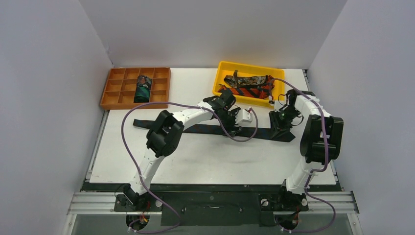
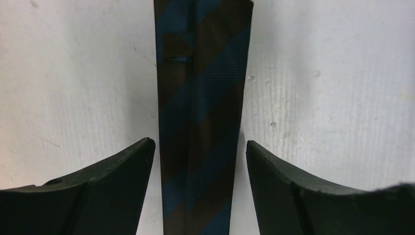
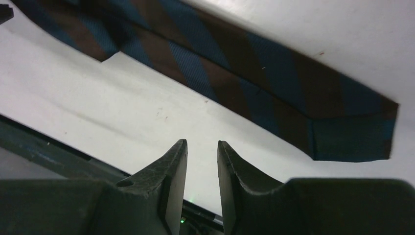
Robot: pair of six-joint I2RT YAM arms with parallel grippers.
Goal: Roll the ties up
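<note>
A long dark tie with blue and brown stripes (image 1: 203, 129) lies stretched flat across the white table, its pointed end at the right. My left gripper (image 1: 233, 131) is over its middle. In the left wrist view the open left gripper has one finger on each side of the tie (image 2: 210, 112), nothing gripped. Near the right end is my right gripper (image 1: 280, 128). The right wrist view has the right gripper open with a narrow gap, bare table between its fingertips and the tie (image 3: 235, 68) beyond them.
A yellow bin (image 1: 219, 81) at the back right holds several more ties (image 1: 252, 85). An orange-brown divided box (image 1: 112, 90) stands at the back left with a dark rolled tie (image 1: 143, 89) in it. The front of the table is clear.
</note>
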